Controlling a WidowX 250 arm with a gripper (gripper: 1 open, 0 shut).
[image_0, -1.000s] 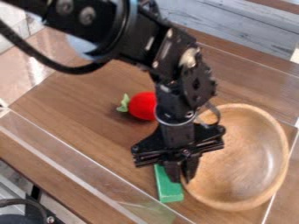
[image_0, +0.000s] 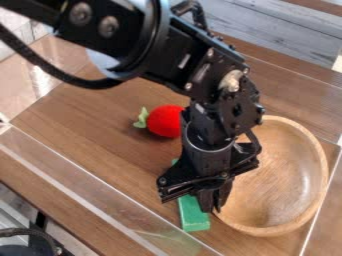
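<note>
My black gripper (image_0: 205, 190) hangs low at the left rim of a wooden bowl (image_0: 283, 190), over a green block (image_0: 193, 216) that lies on the table beside that bowl. The gripper looks shut, and its fingertips are hard to make out against the bowl and block. A red strawberry-like object (image_0: 164, 121) with green leaves lies behind the arm, to its left.
The wooden table (image_0: 80, 140) has free room at the left and back. A clear strip or edge runs along the front left. A cable loops at the bottom left corner, and a pale wall stands at the back right.
The gripper has shifted and turned slightly at the bowl's left rim. The bowl, block and red object look unmoved.
</note>
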